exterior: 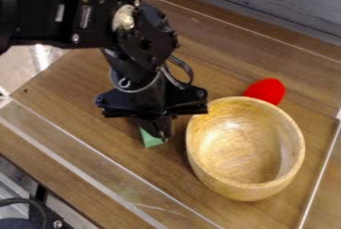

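Observation:
The black gripper (158, 123) hangs low just left of a wooden bowl (245, 161), its fingertips over a small green object (152, 139) on the table. The green object is partly hidden by the gripper, and I cannot see whether anything sits between the fingers. A red object (266, 91) lies behind the bowl, to its upper right.
The wooden table (94, 143) has free room to the left and front. A pale wall (266, 9) runs along the back, and clear strips edge the work area at the front left and right.

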